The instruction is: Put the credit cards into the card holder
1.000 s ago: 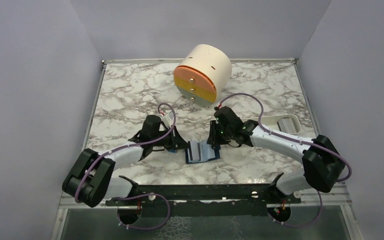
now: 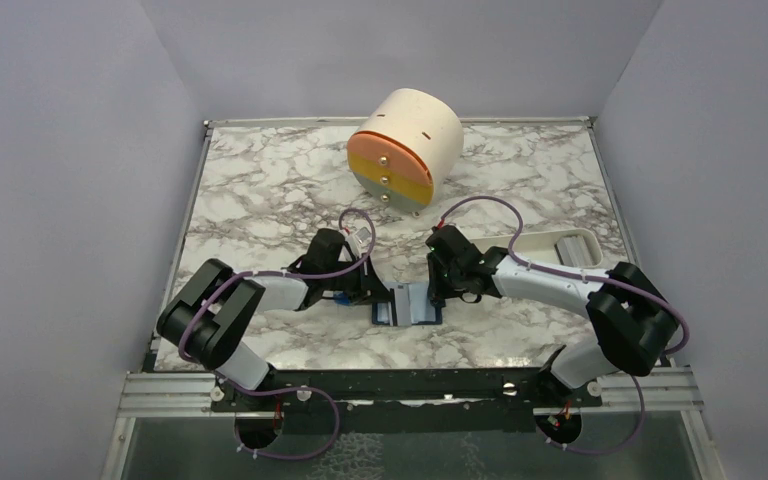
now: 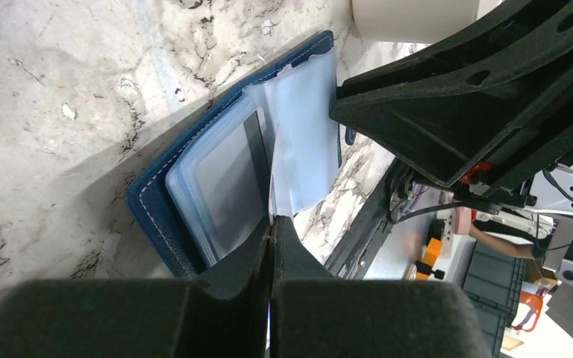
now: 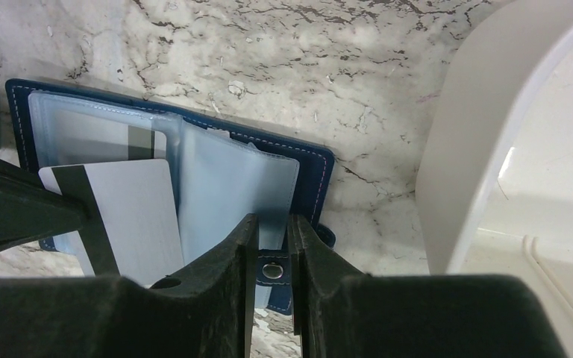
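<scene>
The navy card holder (image 4: 142,103) lies open on the marble table, its clear sleeves spread. A white card with a dark stripe (image 4: 130,216) lies tilted over the left sleeve. My left gripper is shut at that card's edge, which stands thin at its tips in the left wrist view; whether it grips it is unclear. My right gripper is down at the right sleeve's edge, by the snap strap, fingertips slightly apart; whether the sleeve is between them I cannot tell.
A white tray (image 2: 530,240) with several cards (image 2: 572,250) lies to the right. A white drum-shaped box (image 2: 410,135) with coloured drawers stands at the back. The table's left and back left are clear.
My left gripper has moved right over the holder. My right gripper has shifted slightly right and down. The holder has turned slightly straighter.
</scene>
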